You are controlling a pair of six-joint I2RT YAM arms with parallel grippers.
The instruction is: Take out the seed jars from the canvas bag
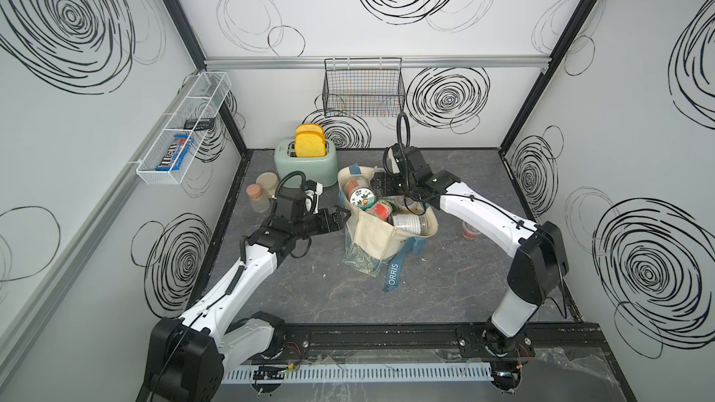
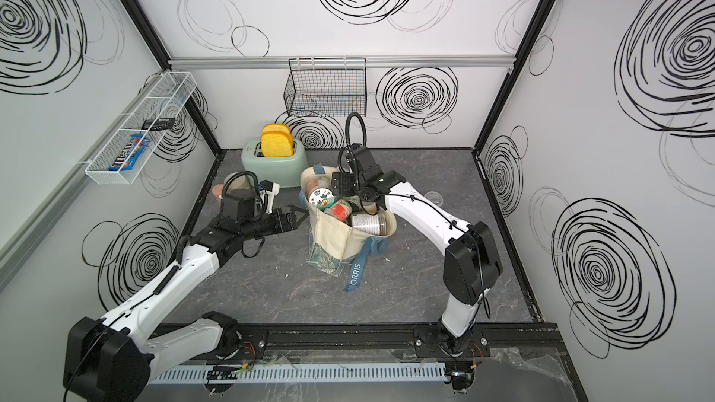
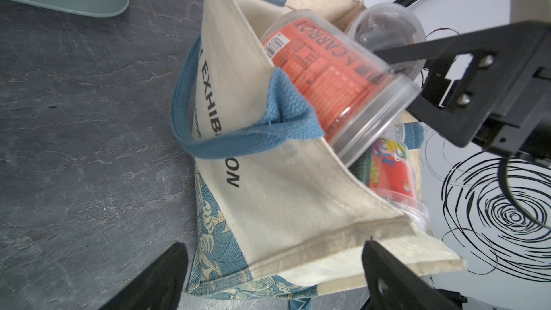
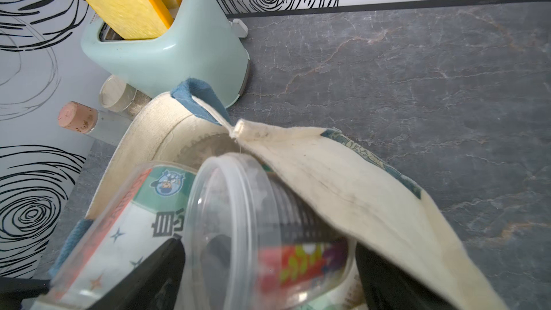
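Observation:
A cream canvas bag (image 1: 372, 238) with blue straps stands mid-table, full of jars: a red-label carrot jar (image 3: 321, 74), a lidded jar (image 4: 229, 224), and a white-label jar (image 1: 409, 225) at its front right. My right gripper is down inside the bag, open, its fingers on either side of the lidded jar; whether they touch it is unclear. My left gripper is open at the bag's left side, the bag's rim between and beyond its fingertips.
A mint toaster (image 1: 305, 167) with yellow slices stands behind left, with two small jars (image 1: 257, 201) beside it. A clear container (image 1: 469, 232) lies right of the bag. A wire basket (image 1: 363, 93) hangs on the back wall. The front table is clear.

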